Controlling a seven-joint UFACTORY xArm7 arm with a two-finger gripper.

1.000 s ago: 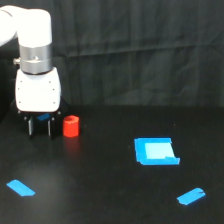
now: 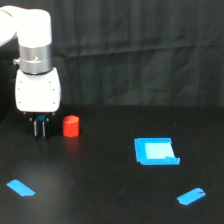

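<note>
At the left of the camera view, my gripper (image 2: 40,131) points down at the dark table. Its two fingers stand close together with a narrow gap. A small blue patch (image 2: 41,118) shows at the fingers; it is too small to tell whether it is a separate object held there. Just to the right, a red object (image 2: 71,126) with a rounded outline rests on the table, apart from the fingers.
Blue tape frames a pale square (image 2: 158,151) right of centre. Blue strips lie at the front left (image 2: 20,188) and front right (image 2: 191,196). The middle of the table is clear. A dark curtain (image 2: 140,60) hangs behind.
The gripper's fingers have drawn closer together. The arm has stayed in nearly the same place, and the red object has not visibly moved.
</note>
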